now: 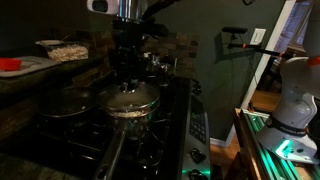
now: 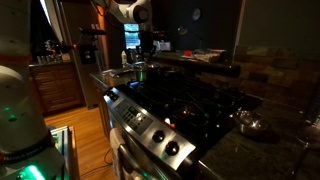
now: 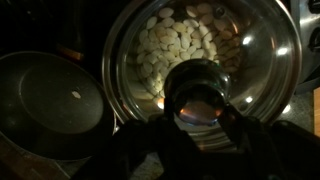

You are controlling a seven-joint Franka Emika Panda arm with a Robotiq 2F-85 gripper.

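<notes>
A clear glass lid (image 1: 128, 97) with a metal rim is over a pan on the stove. My gripper is shut on the lid's knob (image 3: 197, 88), coming down from above. Through the glass in the wrist view, pale, flat seed- or bean-like pieces (image 3: 175, 45) are visible, mostly toward the top of the circle. The pan's long handle (image 1: 113, 150) points toward the camera in exterior view 1. Whether the lid rests fully on the pan's rim cannot be told in this dim light.
A dark empty-looking pan (image 3: 50, 105) stands left of the lid. A red item (image 1: 10, 64) and a bowl of pale pieces (image 1: 67, 51) sit on the left ledge. Stove knobs (image 2: 158, 136) line the front edge. A metal bowl (image 2: 251, 122) is on the counter.
</notes>
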